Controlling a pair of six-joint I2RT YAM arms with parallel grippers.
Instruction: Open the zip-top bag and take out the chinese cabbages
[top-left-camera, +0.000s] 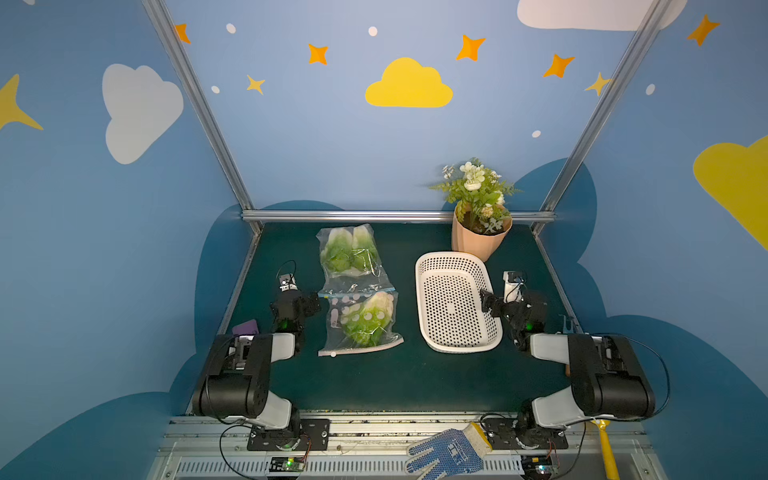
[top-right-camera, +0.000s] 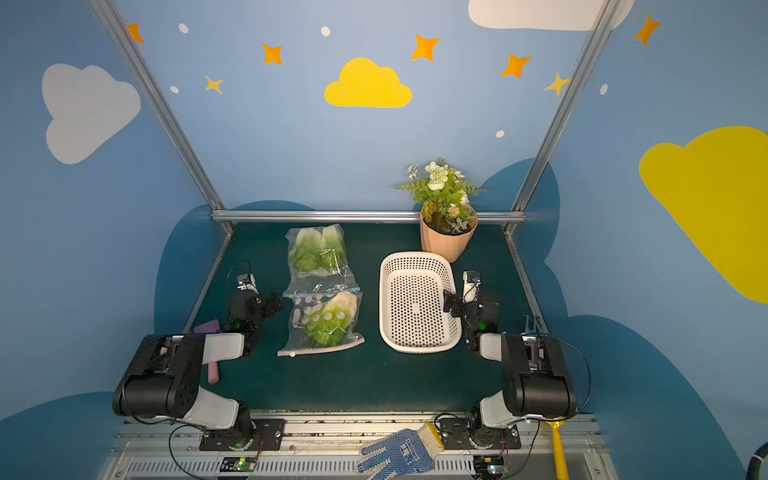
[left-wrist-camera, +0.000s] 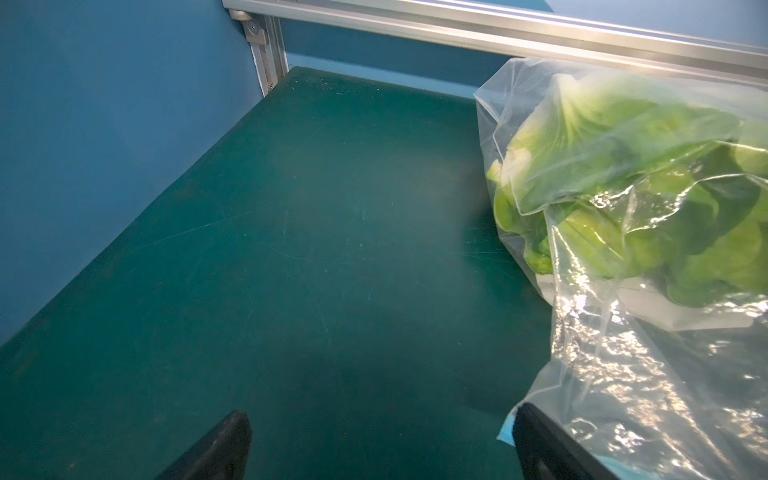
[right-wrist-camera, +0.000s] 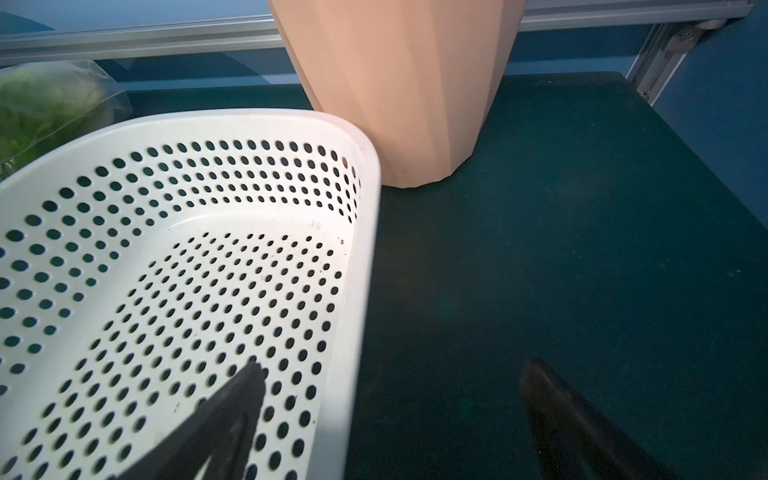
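Two clear zip top bags lie one behind the other left of the table's middle. The far bag (top-left-camera: 345, 280) holds two pale green cabbages (top-left-camera: 352, 249). In the near bag (top-left-camera: 333, 336), printed with white dots, lies another cabbage (top-left-camera: 369, 318); a blue strip (top-left-camera: 336, 293) runs where the bags meet. My left gripper stands open just left of the bags, one fingertip close to the far bag's plastic (left-wrist-camera: 592, 400) in the left wrist view; contact cannot be told. Over the right side of the white basket (right-wrist-camera: 200, 344), my right gripper is open and empty.
The basket is empty. A flower pot (top-left-camera: 480, 236) stands behind it. A purple-handled tool (top-right-camera: 209, 328) lies by the left arm, partly hidden. A glove (top-left-camera: 444, 456) rests on the front rail. Bare table lies between bags and basket.
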